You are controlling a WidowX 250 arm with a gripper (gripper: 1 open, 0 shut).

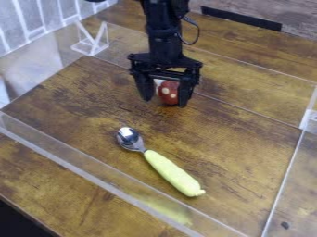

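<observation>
My black gripper (164,88) is at the upper middle of the camera view, open, its two fingers on either side of a red round object (169,92) on the wooden table (87,139). The fingers partly hide the red object; contact cannot be told. Below, a spoon-like utensil with a silver head (130,140) and a pale yellow-green handle (173,173) lies diagonally on the table.
A clear plastic wall runs along the left, with a white bracket (93,35) at the upper left. Another clear edge is at the right. The table around the utensil and to the left is clear.
</observation>
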